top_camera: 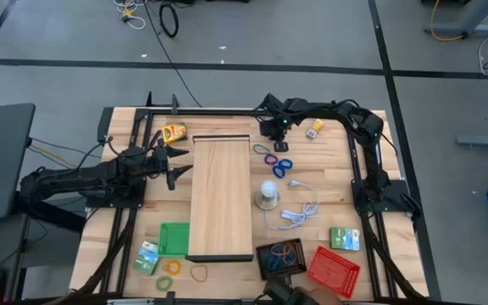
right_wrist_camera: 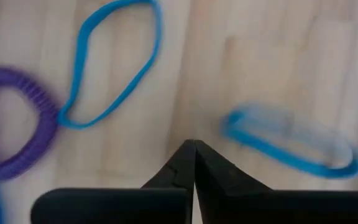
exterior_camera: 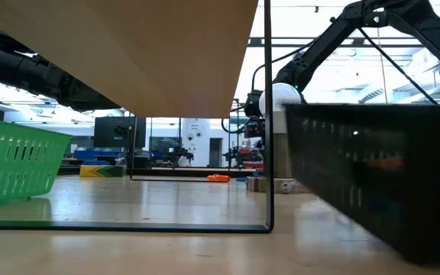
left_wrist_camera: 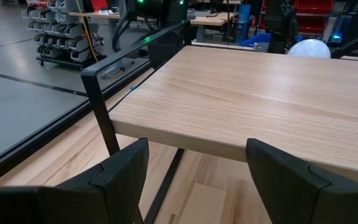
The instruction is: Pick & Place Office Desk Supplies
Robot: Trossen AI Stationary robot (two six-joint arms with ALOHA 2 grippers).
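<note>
In the right wrist view my right gripper is shut, its fingertips meeting with nothing between them. A blurred blue rubber band (right_wrist_camera: pixel 291 158) lies on the wood just ahead and to its right. A second blue band (right_wrist_camera: pixel 78 68) lies to the left, touching a purple ring (right_wrist_camera: pixel 39 134). From above, purple and blue rings (top_camera: pixel 282 167) lie close in front of that gripper. My left gripper stands open at the wooden shelf's (left_wrist_camera: pixel 247 93) left side, empty. A black basket (top_camera: pixel 265 263) with bands in it sits at the front.
The shelf stands mid-table. A lamp (top_camera: pixel 268 193) with a white cord (top_camera: pixel 299 217) is right of it. A red basket (top_camera: pixel 333 271), a green basket (top_camera: pixel 174 241) and small boxes (top_camera: pixel 344 238) line the front. A yellow box (top_camera: pixel 174 132) lies back left.
</note>
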